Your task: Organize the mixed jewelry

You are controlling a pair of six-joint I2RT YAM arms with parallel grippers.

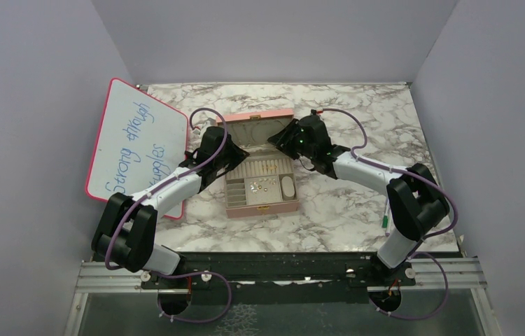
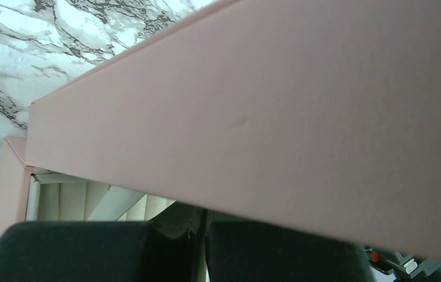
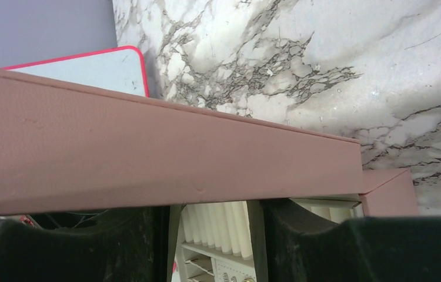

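The pink jewelry box (image 1: 262, 210) stands open, its lid (image 1: 255, 128) raised at the back. Small earrings and other pieces (image 1: 263, 185) lie in the tray, some along the ring rolls (image 1: 251, 168). My left gripper (image 1: 244, 155) is at the lid's left side, shut; its wrist view shows the pink lid (image 2: 241, 111) close above the fingers, nothing clearly between them. My right gripper (image 1: 281, 144) is at the lid's right side, open, with the lid (image 3: 165, 147) across its wrist view and the rolls (image 3: 215, 226) seen between its fingers.
A whiteboard (image 1: 130, 147) with blue writing lies at the left. A marker (image 1: 386, 217) lies at the front right. The marble table is clear behind the box and to its right.
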